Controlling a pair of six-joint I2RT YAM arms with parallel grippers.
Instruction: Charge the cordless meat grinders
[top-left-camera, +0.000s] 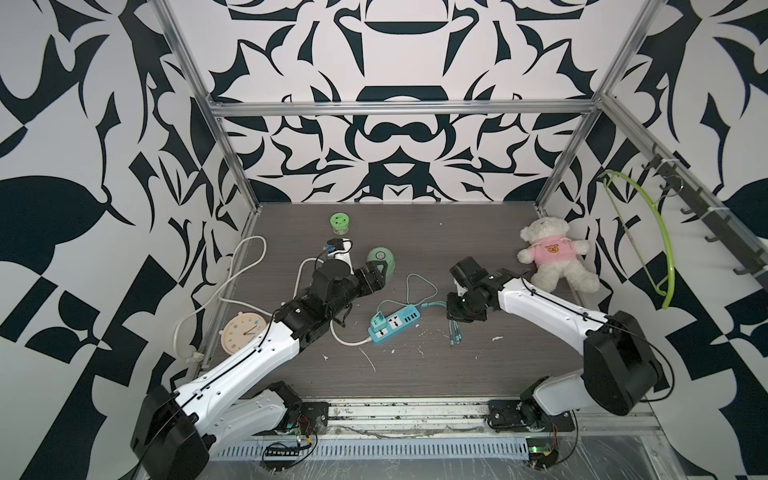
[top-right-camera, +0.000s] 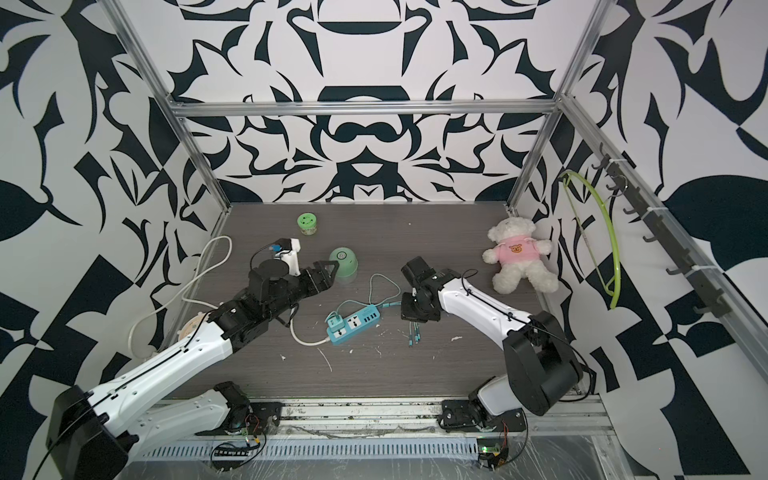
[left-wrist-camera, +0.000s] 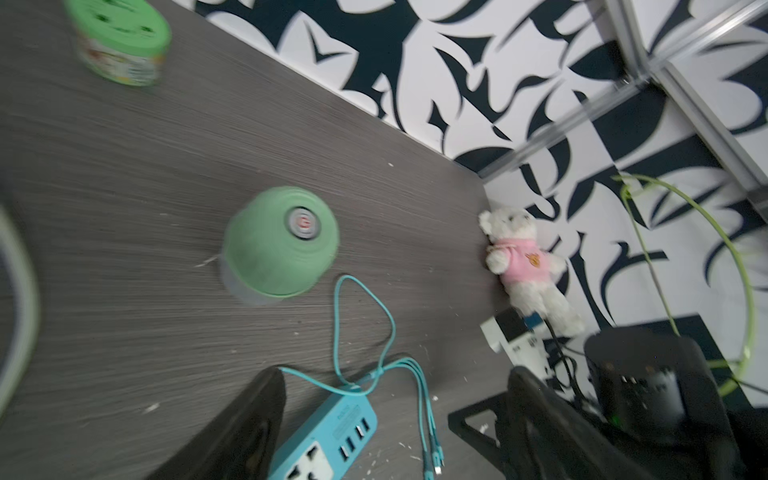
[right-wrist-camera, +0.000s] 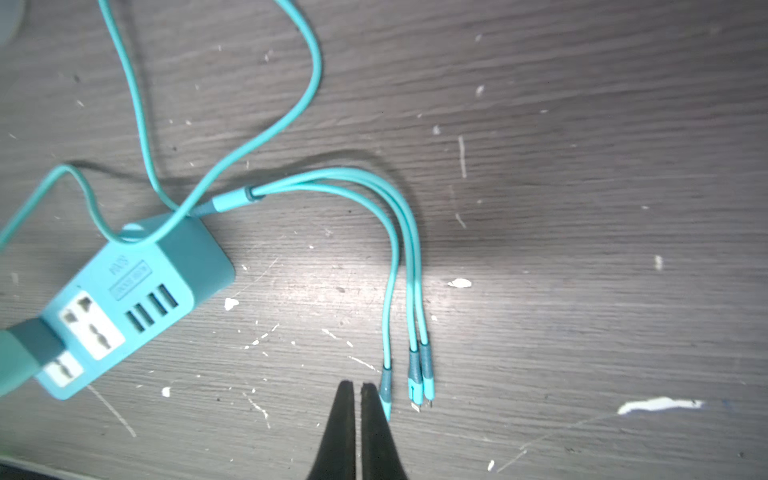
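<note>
The green-topped grinder (left-wrist-camera: 280, 244) stands upright on the table, left of centre. Part open, my left gripper has nothing between its fingers and hangs to the near side of the grinder. A teal power strip (right-wrist-camera: 132, 300) lies in front of the grinder with a teal charging cable (right-wrist-camera: 352, 177) running from it. That cable splits into 3 thin leads with connectors (right-wrist-camera: 416, 376) lying on the table. Over these ends, my right gripper is shut, with nothing visible between its fingertips; one connector lies just beyond them.
A small green can (top-left-camera: 340, 223) stands at the back left. The teddy bear (top-left-camera: 553, 254) sits at the right. A round wooden disc (top-left-camera: 242, 332) and a white cord (top-left-camera: 240, 272) lie at the left. Bare table stretches behind the right arm.
</note>
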